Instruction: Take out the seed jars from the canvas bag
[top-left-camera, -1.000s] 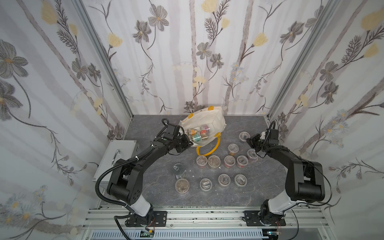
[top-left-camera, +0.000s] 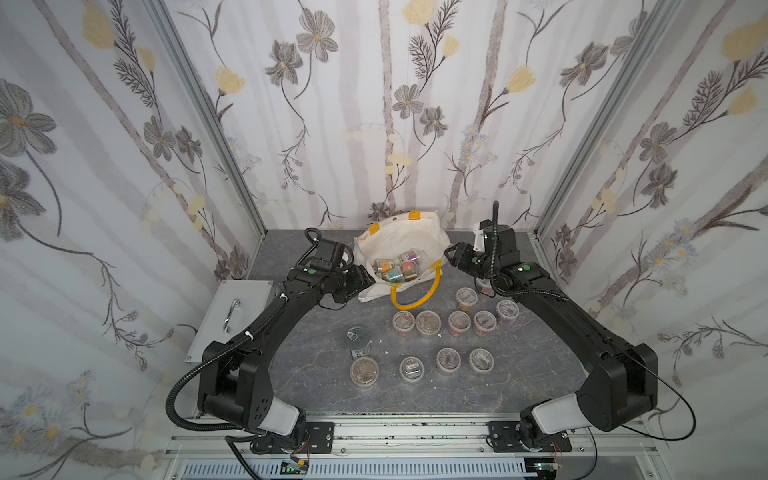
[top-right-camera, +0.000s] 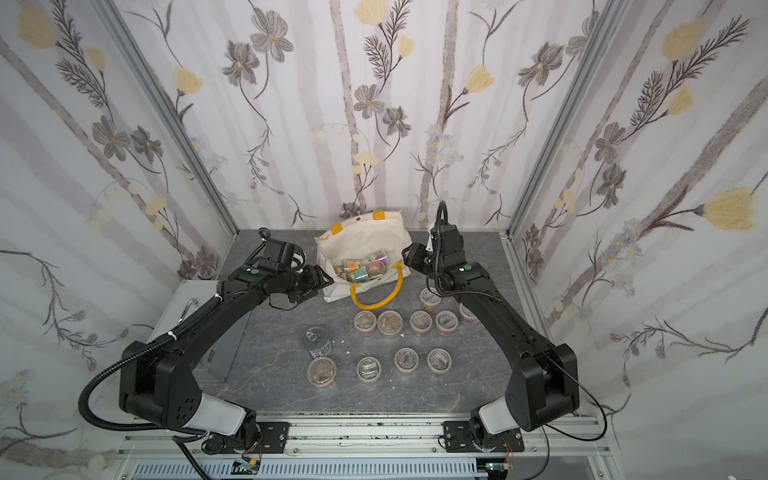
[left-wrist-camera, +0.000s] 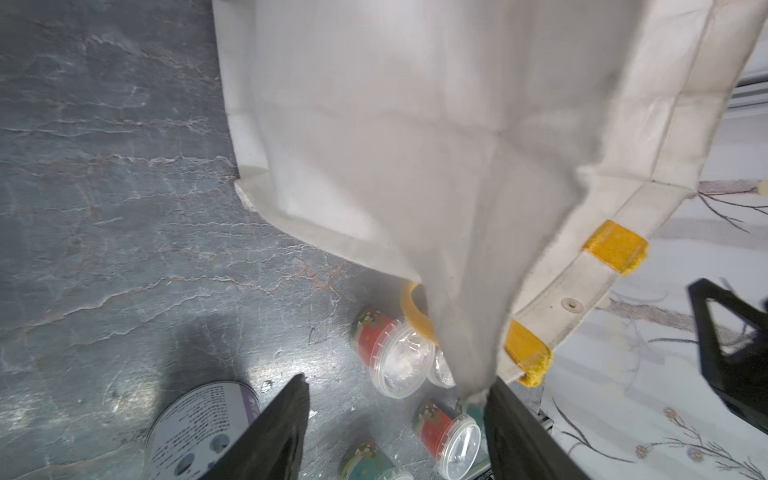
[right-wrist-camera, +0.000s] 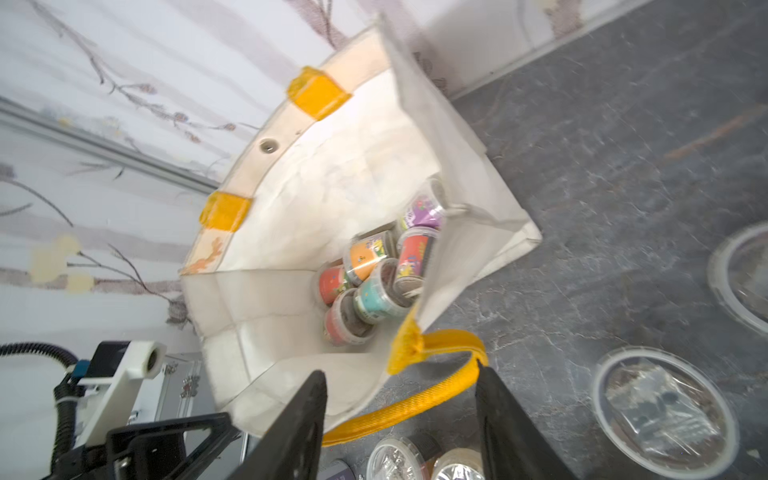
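The canvas bag (top-left-camera: 424, 232) with yellow handles lies at the back centre, holding several seed jars (right-wrist-camera: 371, 259) with orange, teal, red and purple labels. My left gripper is at the bag's left edge, open, the white fabric (left-wrist-camera: 432, 160) hanging near its fingertips. My right gripper hangs above the bag's right edge, fingers apart, with the yellow handle (right-wrist-camera: 424, 396) seen below between them.
Several clear-lidded jars (top-left-camera: 428, 322) stand on the front and right of the grey table (top-left-camera: 528, 384). A tin (top-right-camera: 317, 340) stands front left, beside a grey metal box (top-left-camera: 220, 320) at the left edge.
My right gripper has risen from the jars at the right and moved left to the bag. My left gripper has shifted slightly left.
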